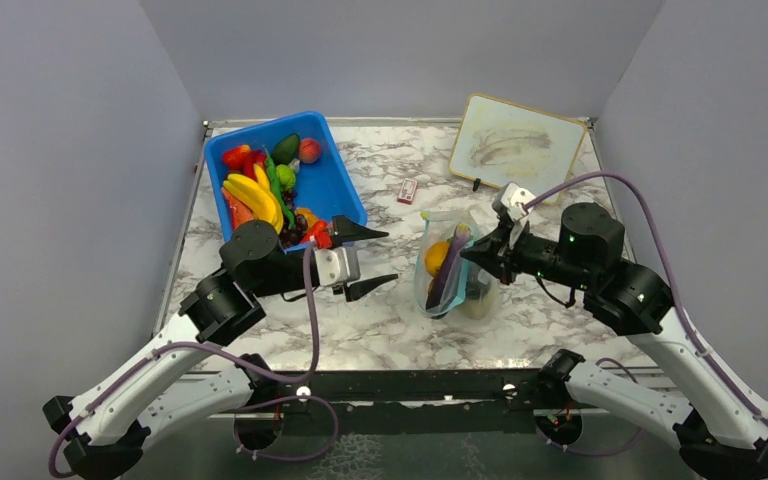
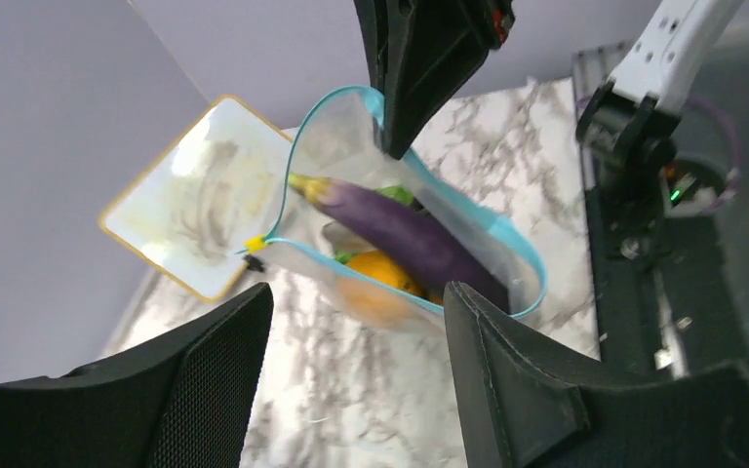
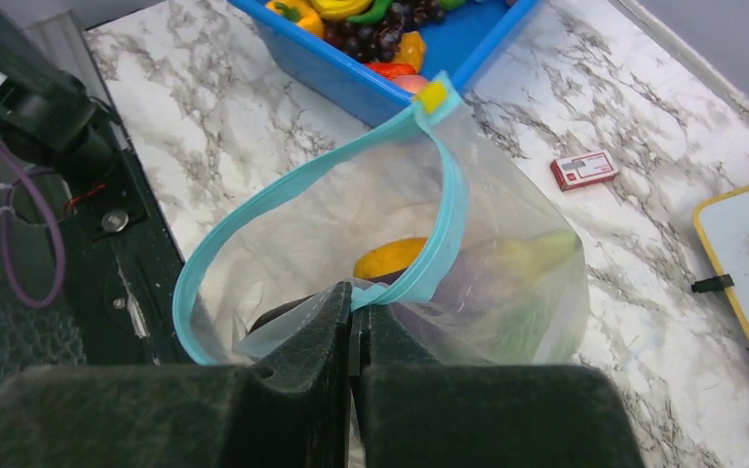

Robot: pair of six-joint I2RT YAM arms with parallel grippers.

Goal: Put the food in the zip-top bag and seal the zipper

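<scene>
The clear zip bag (image 1: 430,290) with cyan zipper hangs from my right gripper above the marble table, mouth gaping, holding a purple eggplant (image 2: 400,234), an orange item (image 1: 436,257) and something green. My right gripper is shut on the bag's near cyan rim. My left gripper stands open to the left of the bag, with nothing between its fingers. A blue bin (image 1: 332,205) at the back left holds bananas (image 1: 250,195), peppers, grapes, an avocado and other food.
A small red-white box (image 1: 408,190) lies behind the bag. A whiteboard (image 1: 515,145) rests at the back right. The front left of the table is mostly clear.
</scene>
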